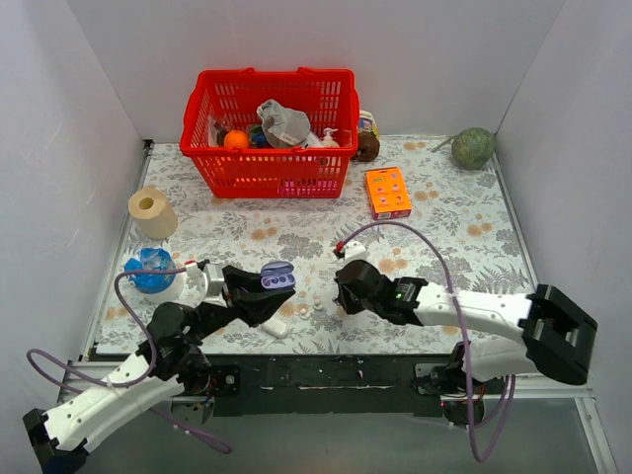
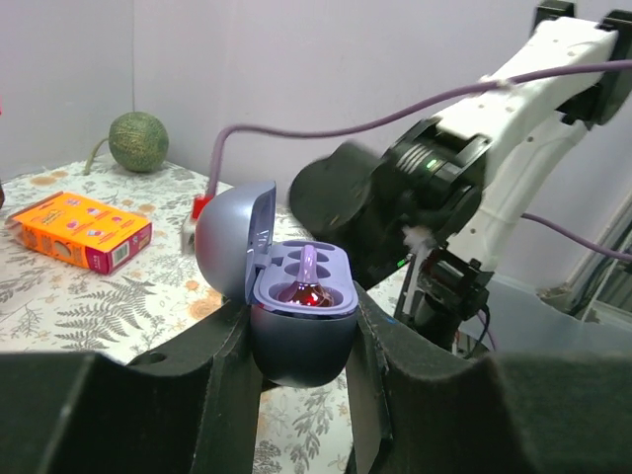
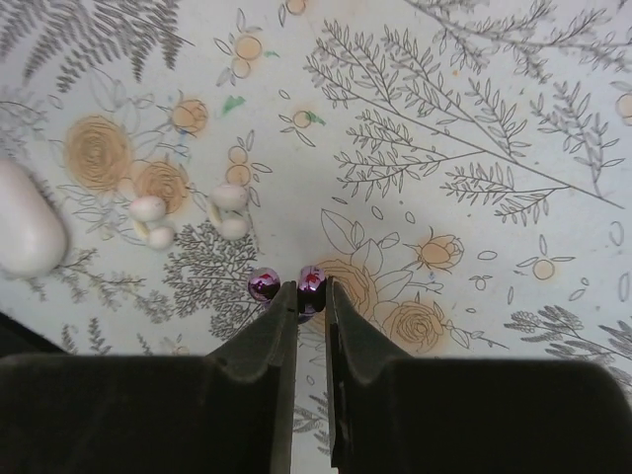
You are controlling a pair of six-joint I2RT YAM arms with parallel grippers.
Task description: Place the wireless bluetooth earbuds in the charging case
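An open lavender charging case (image 2: 259,225) is clamped upright in my left gripper, its lid tipped back. Inside it stands a dark red earbud (image 2: 307,293) with a purple stem pointing up; how deep it sits I cannot tell. My right gripper is shut on a shiny maroon earbud (image 3: 313,279) at its fingertips. Beside that, a second maroon lobe (image 3: 264,284) shows; whether it belongs to the same earbud is unclear. From the top view, the case (image 1: 277,274) is held left of my right gripper (image 1: 338,299), with a gap between them.
White earbuds (image 3: 229,197) and a white case (image 3: 32,222) lie on the patterned table, left of the right gripper. A red basket (image 1: 267,178) stands at the back, an orange box (image 1: 387,190) to its right. Back right holds a round green melon.
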